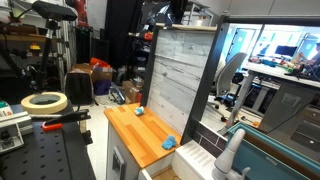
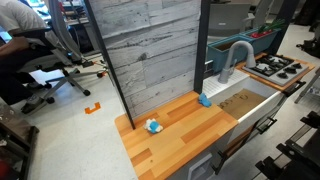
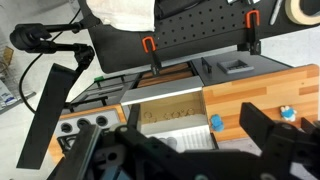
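My gripper shows along the lower edge of the wrist view, its dark fingers spread wide. It stands open, with nothing between the fingers and the toy kitchen below. On the wooden counter (image 2: 180, 138) lie a small blue item (image 2: 204, 100) beside the sink and a blue-and-white item (image 2: 153, 125) farther left. The sink (image 2: 240, 104) has a brown bottom, and a grey faucet (image 2: 235, 57) stands behind it. Part of the dark arm (image 1: 185, 14) appears at the top in exterior view 1.
A stove top (image 2: 276, 68) adjoins the sink. A tall plank-patterned panel (image 2: 160, 45) rises behind the counter. The black table (image 3: 195, 45) carries a white cloth (image 3: 125, 12), orange-marked clamps at its edge and a tape roll (image 1: 45, 103). Much of the counter is clear.
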